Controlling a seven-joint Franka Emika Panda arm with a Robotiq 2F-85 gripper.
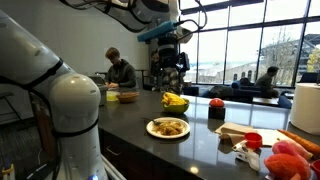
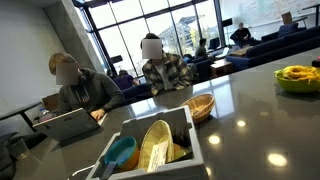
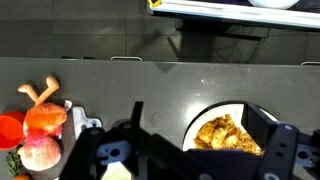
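My gripper [image 1: 171, 82] hangs in the air above the counter, pointing down, in exterior view 1. Its two fingers stand wide apart in the wrist view, where the gripper is open with nothing between the tips. Below and to the right of centre there lies a white plate [image 3: 188, 134] bearing browned food [image 3: 226, 134], partly covered by a finger. From the side, that plate [image 1: 150, 131] rests flat on the dark counter. Behind it is a green bowl [image 2: 296, 88] filled with something yellow.
Plush toys [image 1: 288, 160], a red cup [image 1: 253, 140], a cutting board [image 1: 245, 131] and a white cylinder [image 1: 306, 107] occupy one side of the counter. A grey bin [image 2: 190, 165] holds dishes near a wicker basket [image 2: 202, 107]. A closed drawer sits below the edge. People sit behind.
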